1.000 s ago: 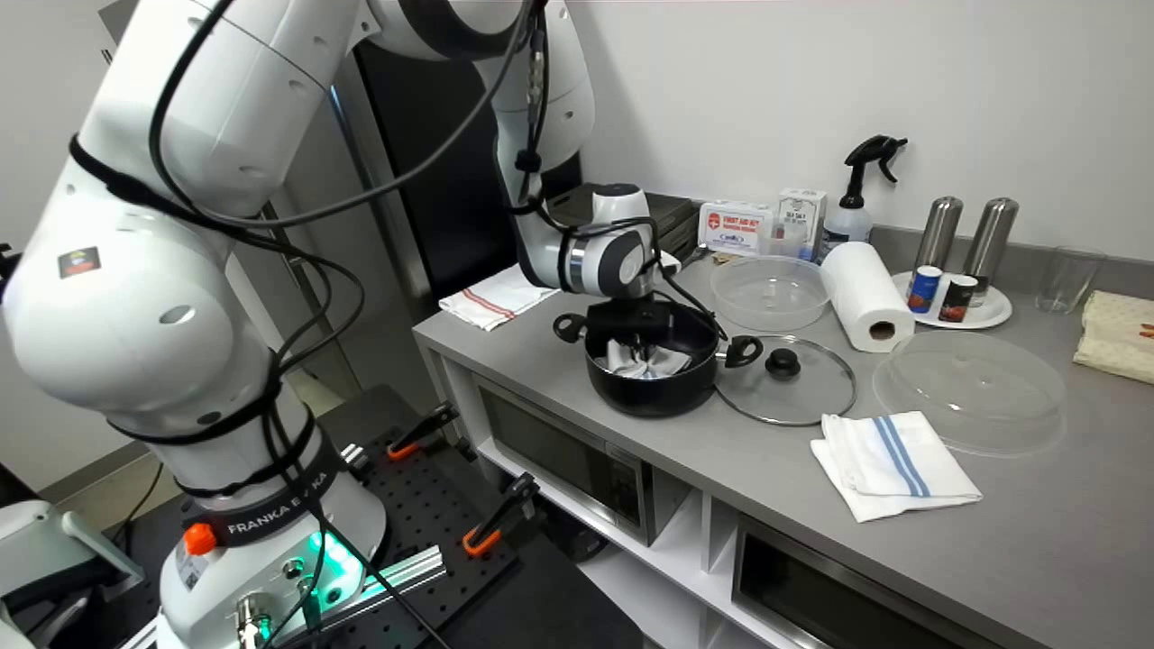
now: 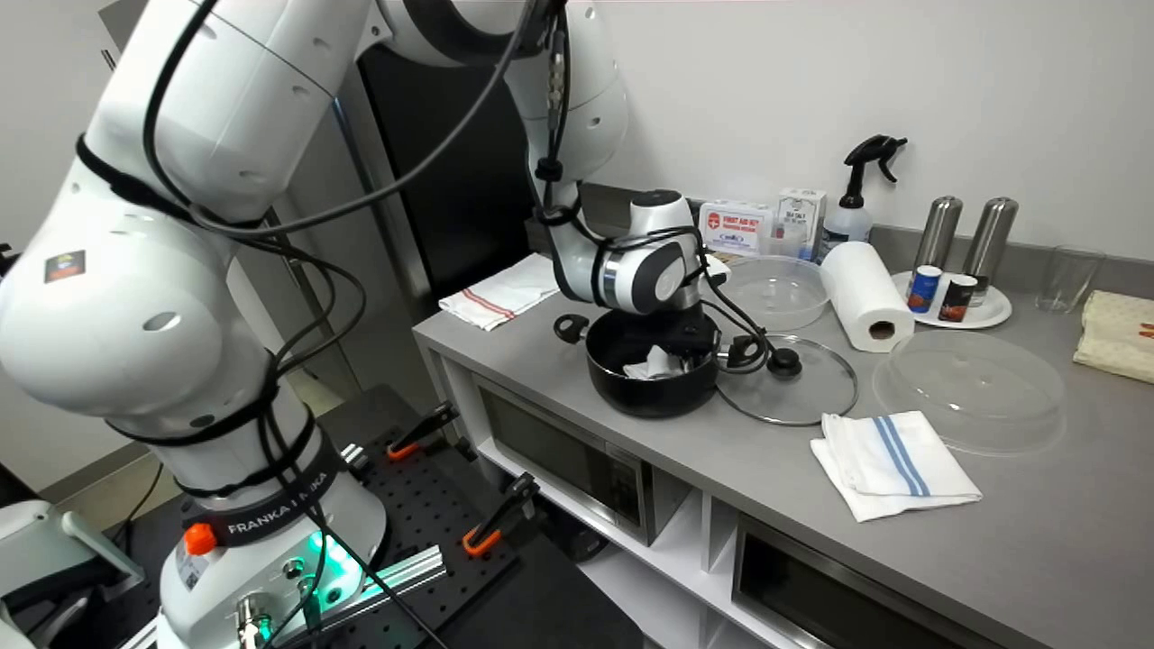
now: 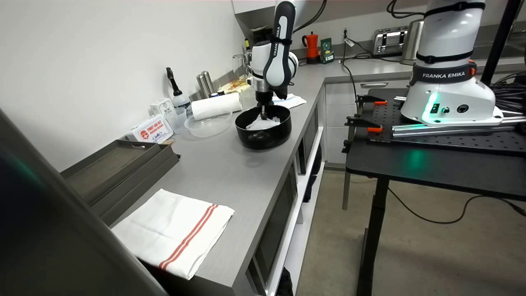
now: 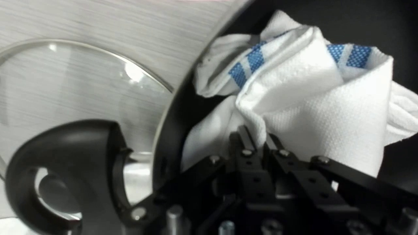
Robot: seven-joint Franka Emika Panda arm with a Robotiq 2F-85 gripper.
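Inside the black pot (image 2: pixel 652 395) lies a crumpled white cloth with blue stripes (image 4: pixel 309 94). My gripper reaches down into the pot, its fingers (image 4: pixel 249 147) shut on a fold of this cloth. In exterior view 2 the white cloth (image 3: pixel 262 123) shows below the gripper, still within the pot's rim. The arm's wrist and the pot wall hide much of the cloth in exterior view 1.
Right of the pot lies a glass lid (image 2: pixel 813 380), close to the pot's handle. A folded blue-striped towel (image 2: pixel 895 465), a paper towel roll (image 2: pixel 865 294) and clear plastic covers (image 2: pixel 968 389) stand further right. A red-striped towel (image 3: pixel 172 232) lies at the counter's end.
My hand has shifted toward the right side of the pot in exterior view 1. The cloth in the pot has changed shape, and less of it shows there. The pot has stayed in place.
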